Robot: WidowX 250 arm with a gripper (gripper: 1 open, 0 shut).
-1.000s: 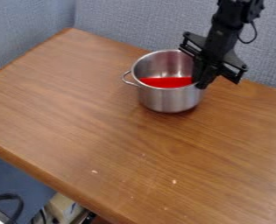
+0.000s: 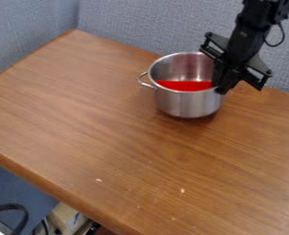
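A steel pot (image 2: 183, 102) with a side handle stands on the wooden table toward the back, with something red (image 2: 183, 85) inside it. My black gripper (image 2: 223, 86) reaches down from the upper right to the pot's right rim; its fingertips are small and dark against the rim, and it looks shut, though whether the thin rim is between the fingers cannot be made out.
The wooden table (image 2: 97, 138) is clear to the left and in front. Grey padded walls (image 2: 134, 23) bound the back and left. Cables lie off the table's edge at the bottom left.
The pot and my gripper have both moved a little to the right over the last second, the gripper staying at the pot's right rim.
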